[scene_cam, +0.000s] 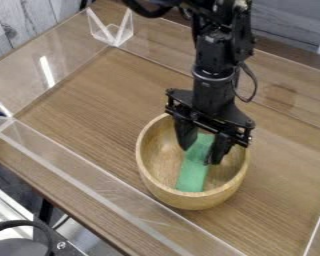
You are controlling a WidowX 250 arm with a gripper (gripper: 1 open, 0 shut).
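Note:
A tan round bowl (164, 180) sits on the wooden table in the centre. Inside it lies a flat mint-green object (194, 173), partly hidden under the black gripper (203, 144). The gripper hangs down into the bowl from above, its fingers at the green object's upper end. Whether they are closed on it is hard to tell.
The wooden table (83, 110) is mostly clear to the left and right of the bowl. A clear V-shaped acrylic item (109, 28) is at the back left. A black cable (16, 240) lies at the bottom left.

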